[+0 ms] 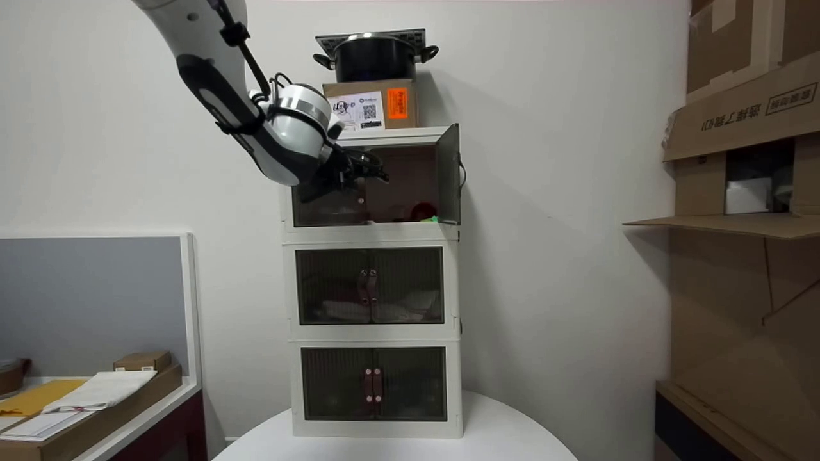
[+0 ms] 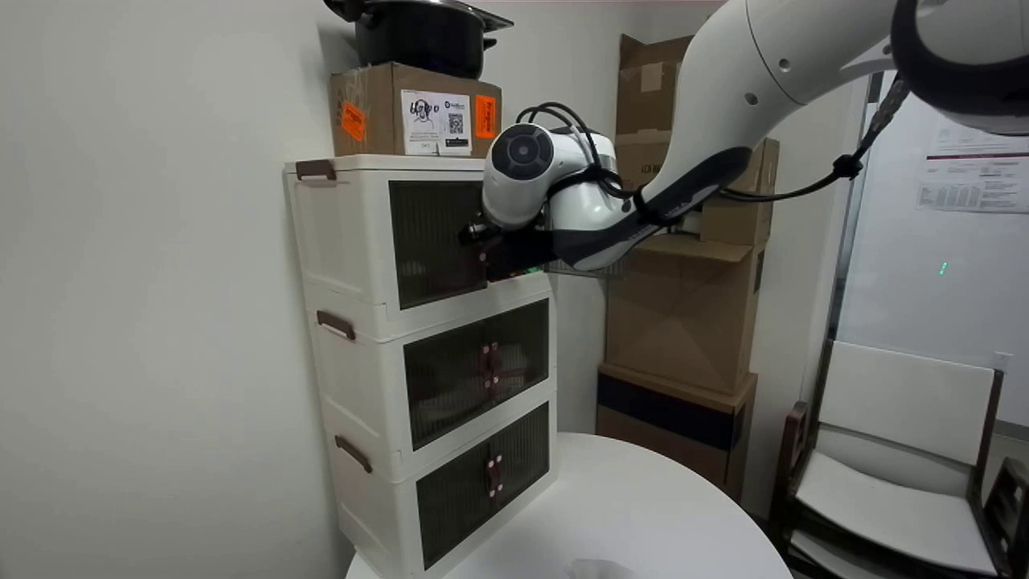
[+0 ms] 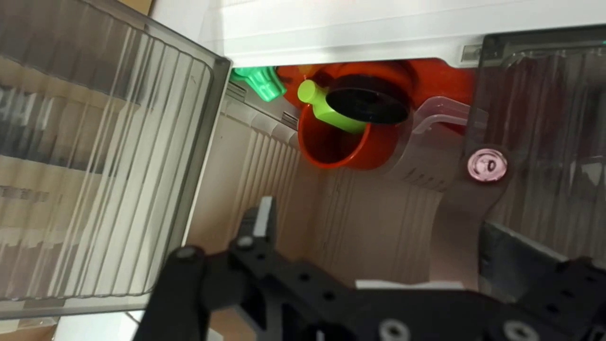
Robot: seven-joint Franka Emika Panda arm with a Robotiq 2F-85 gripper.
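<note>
My gripper is open in the wrist view, with fingers (image 3: 262, 219) wide apart and nothing held. In exterior view 1, the gripper (image 1: 378, 170) is at the front of the top cabinet box, by the inner edge of the shut left door (image 1: 330, 209). This door's brown handle (image 3: 461, 227) lies close beside one finger in the wrist view; I cannot tell if they touch. The right door (image 1: 448, 177) stands swung open. Inside the box are an orange cup (image 3: 363, 153), a lime-green item (image 3: 335, 116), a black round piece (image 3: 369, 99) and a clear container (image 3: 432, 142).
Two lower boxes have shut doors (image 1: 369, 285). On top, a carton (image 1: 370, 105) bears a black pot (image 1: 375, 60). A bright green item (image 3: 262, 81) lies near the open door's hinge side. The white table (image 2: 656, 502) is mostly clear.
</note>
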